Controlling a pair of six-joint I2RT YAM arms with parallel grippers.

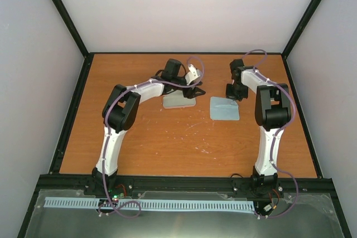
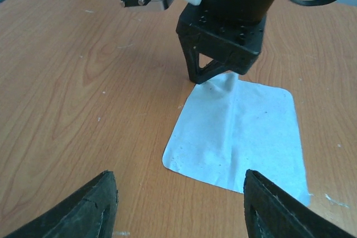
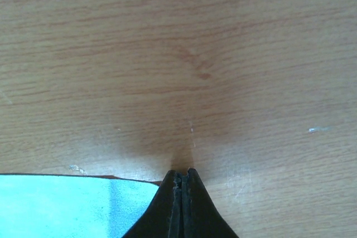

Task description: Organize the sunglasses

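A light blue cloth (image 1: 224,110) lies on the table; in the left wrist view it (image 2: 262,132) has a raised fold at its far corner, where my right gripper (image 1: 237,97) is shut on it. In the right wrist view the cloth (image 3: 50,207) reaches the shut fingertips (image 3: 181,179). My left gripper stands open, nothing between its fingers, facing the cloth from the left; in the top view it (image 1: 198,90) is over the right part of a pale case (image 1: 177,102), which is partly hidden by it. I cannot make out any sunglasses.
The wooden table (image 1: 150,143) is clear along its front half. Dark frame rails and walls bound it at the back and sides.
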